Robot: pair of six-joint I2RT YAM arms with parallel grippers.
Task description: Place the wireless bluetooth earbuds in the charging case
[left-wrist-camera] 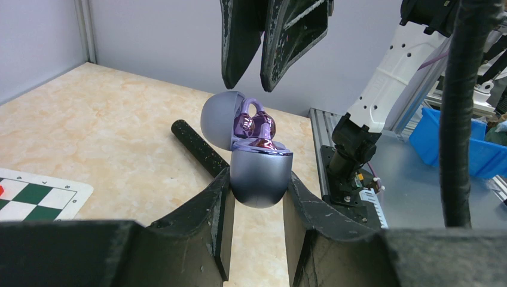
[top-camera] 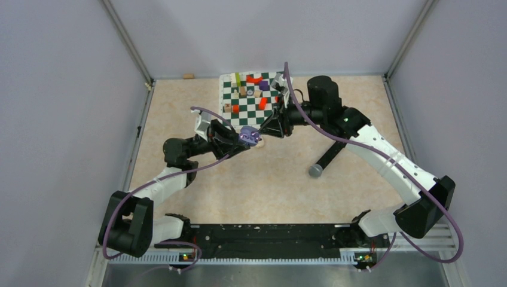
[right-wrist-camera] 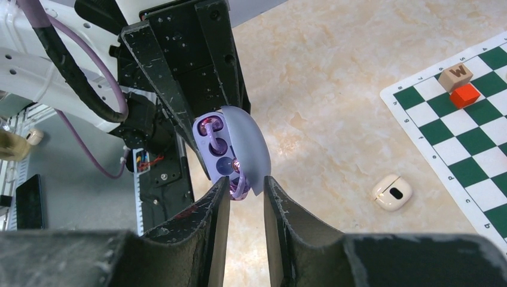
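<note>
A lilac charging case with its lid open is held up at mid-table by my left gripper, which is shut on its base. Glossy purple earbuds with lilac stems show in the case; in the right wrist view one well looks empty. My right gripper is just beside the open case, its fingertips close to the lid, part open; whether they touch it I cannot tell. In the left wrist view its fingers hang just above the case.
A checkered board with several small blocks lies at the back. A small cream case sits on the table near it. A black cylinder with a grey end lies at right. The front of the table is clear.
</note>
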